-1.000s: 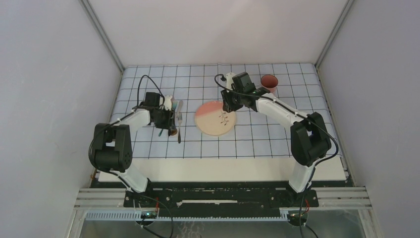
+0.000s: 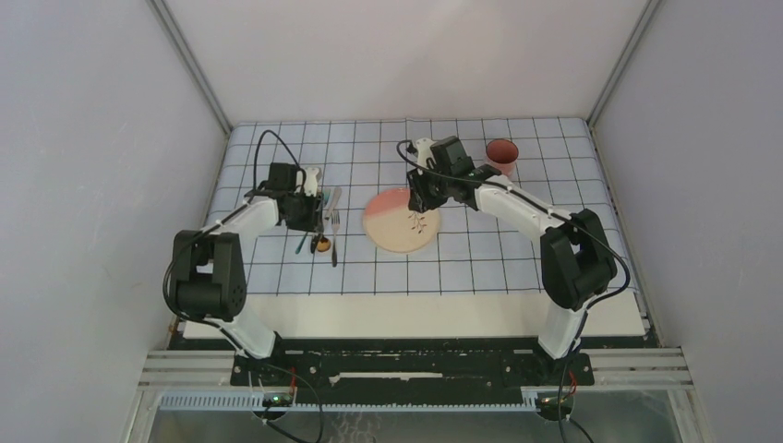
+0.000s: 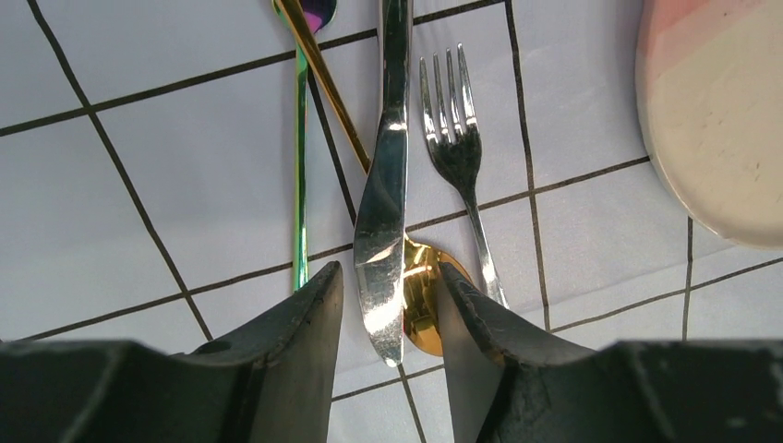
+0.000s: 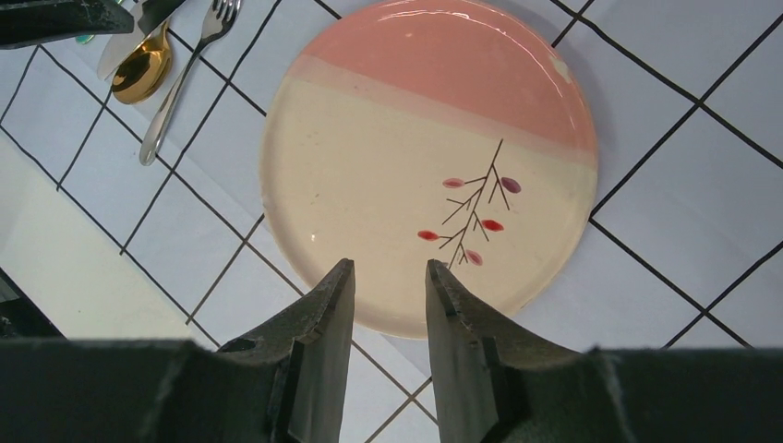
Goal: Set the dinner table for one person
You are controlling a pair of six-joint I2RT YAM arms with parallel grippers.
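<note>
A pink and cream plate (image 2: 392, 231) with a twig pattern lies near the table's middle. Over its upper right edge hovers my right gripper, part open with nothing between its fingers. Left of the plate, my left gripper stands open above a cluster of cutlery. In the left wrist view a silver knife (image 3: 381, 221) lies across a gold spoon (image 3: 423, 323). A silver fork (image 3: 457, 161) is to their right, and a rainbow-coloured utensil (image 3: 301, 166) to their left, its far end cut off. A reddish cup (image 2: 501, 155) stands at the back right.
The white cloth with dark grid lines (image 2: 480, 263) is bare in front of the plate and to its right. A cream strip (image 2: 397, 315) runs along the near edge. Walls close both sides.
The left gripper has moved slightly away from the near edge, uncovering more of the gold spoon. My right gripper has shifted a little left and nearer over the plate.
</note>
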